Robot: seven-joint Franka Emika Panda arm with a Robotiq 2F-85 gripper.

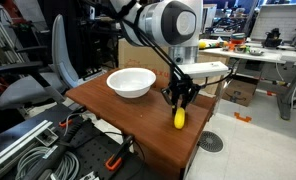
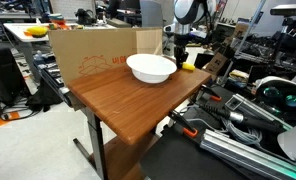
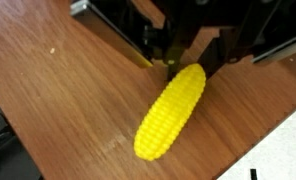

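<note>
A yellow corn cob (image 1: 179, 118) is on the brown table near its right edge in exterior view 1, pointing toward the front. My gripper (image 1: 180, 101) is down at the cob's far end. In the wrist view, that end of the corn (image 3: 170, 112) lies at the gap between the dark fingertips of my gripper, which are partly apart. Whether both fingers press on it cannot be made out. Exterior view 2 shows the corn (image 2: 188, 67) small, beyond the bowl, beside the gripper.
A white bowl (image 1: 131, 82) stands farther back and left on the table (image 1: 138, 115). An upright cardboard panel (image 2: 93, 55) lines one table side. Clear tabletop lies between bowl and corn. A black clamp (image 1: 119, 155) grips the front edge.
</note>
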